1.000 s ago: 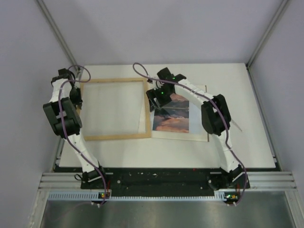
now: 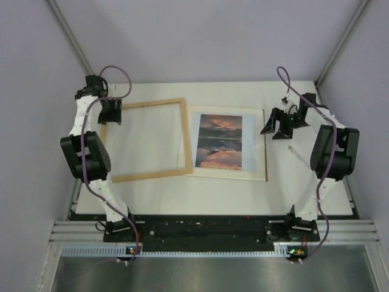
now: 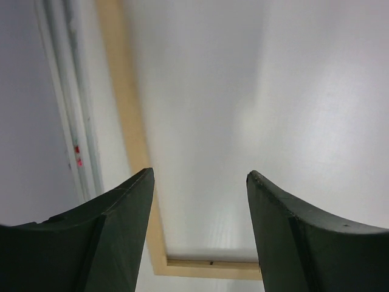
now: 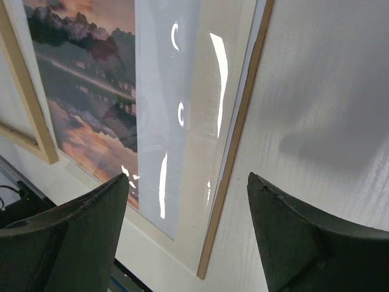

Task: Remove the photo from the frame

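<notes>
The empty wooden frame [image 2: 185,134] lies flat on the left of the white table. Beside it lies the photo [image 2: 219,141] of mountains and a lake, on a pale backing [image 2: 223,176] with what looks like a clear sheet [image 4: 164,91] over it. My left gripper [image 2: 112,111] hangs just right of the frame's left bar, fingers apart and empty in the left wrist view. My right gripper [image 2: 276,125] is above the backing's right edge, with fingers apart and nothing between them in the right wrist view.
A thin pale strip [image 2: 299,155] lies on the table to the right. The table's front band [image 2: 222,174] is clear of loose objects. Rails run along both sides.
My right gripper has moved rightward from the frame's right bar across the photo to the backing's right edge. My left gripper has shifted right and slightly up from the left bar.
</notes>
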